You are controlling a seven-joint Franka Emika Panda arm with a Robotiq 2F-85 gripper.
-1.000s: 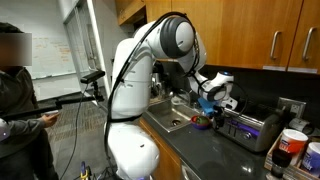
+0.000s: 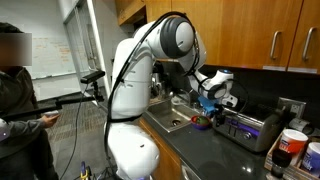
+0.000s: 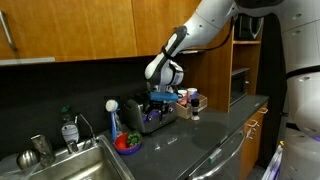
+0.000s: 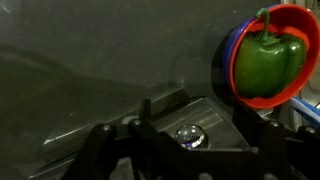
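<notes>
My gripper hangs over the grey rack (image 4: 75, 166), its dark fingers apart. In the wrist view a shiny round metallic item (image 4: 190, 136) shows in the rack between the fingers; I cannot tell what it is, and no contact shows. Beside the right finger sits a red bowl (image 4: 313, 40) with a blue rim outside it, holding a green pepper (image 4: 272, 62). From the second exterior view, the gripper (image 3: 160, 107) is above the rack (image 3: 150, 121), with the bowl (image 3: 128, 149) to its left.
A sink (image 3: 75, 165) lies left of the bowl. Cups (image 2: 293, 143) and a dark jar (image 2: 281, 160) stand at the counter's right. Wooden cabinets (image 2: 255, 30) hang above. The dark counter (image 3: 190, 153) in front of the rack is clear.
Only a slight shift of the gripper near the rack can be made out. The bowl and counter items stay where they were.
</notes>
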